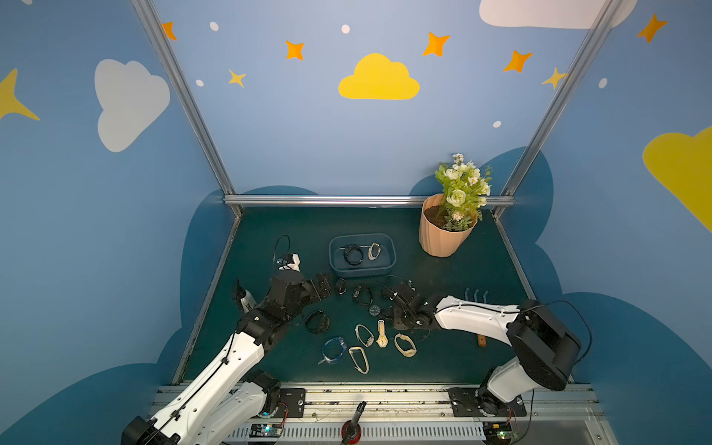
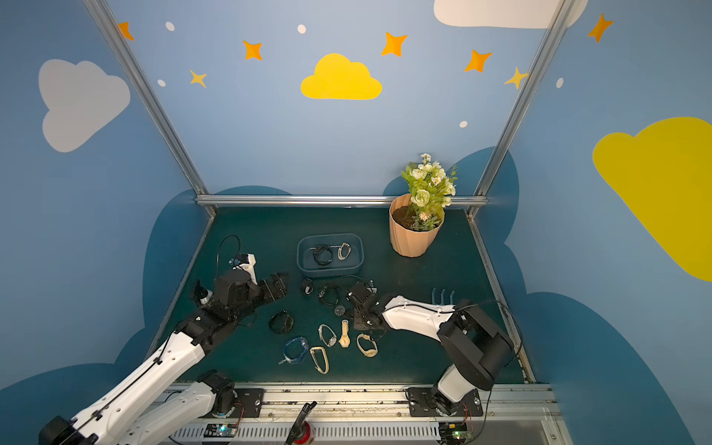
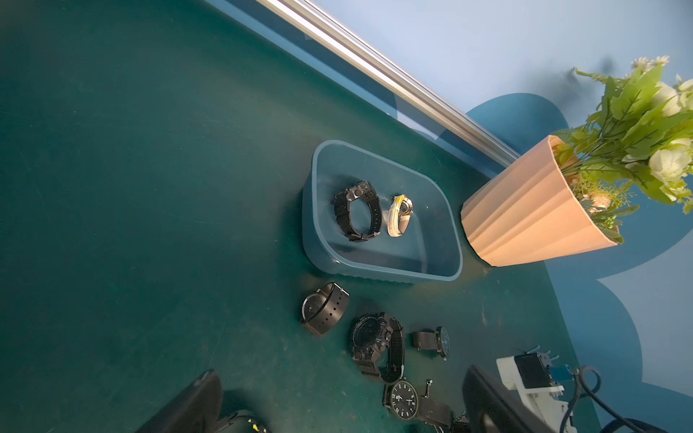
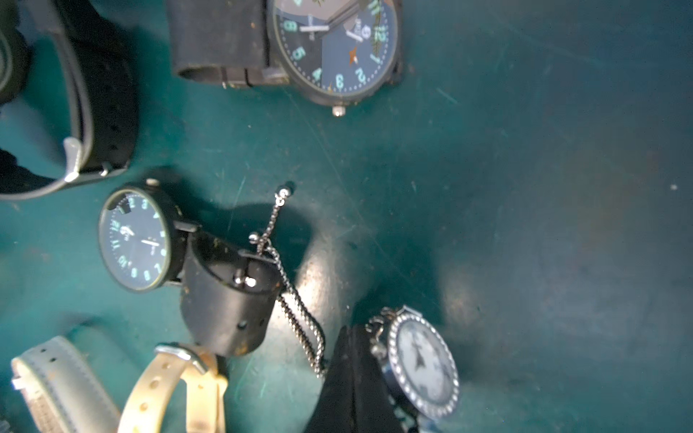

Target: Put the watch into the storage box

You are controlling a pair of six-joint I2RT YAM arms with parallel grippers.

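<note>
The blue storage box (image 3: 346, 268) holds a black watch (image 3: 342, 213) and a pale-strapped watch (image 3: 396, 221). My left gripper stands open near the box's left front, with nothing between its spread fingers. In the right wrist view, my right gripper is shut, pointing down at the table. A round watch with a sparkling bezel (image 4: 424, 369) lies against the right side of its fingers. On their left, a thin silver chain (image 4: 292, 303) runs up beside a black-strapped watch (image 4: 133, 238). Whether any chain is pinched between the fingertips cannot be made out.
Several watches lie loose before the box, among them a black one (image 3: 325, 309), a cream one (image 1: 382, 333) and a blue one (image 1: 333, 349). A flower pot (image 1: 442, 233) stands right of the box. The table's back left is clear.
</note>
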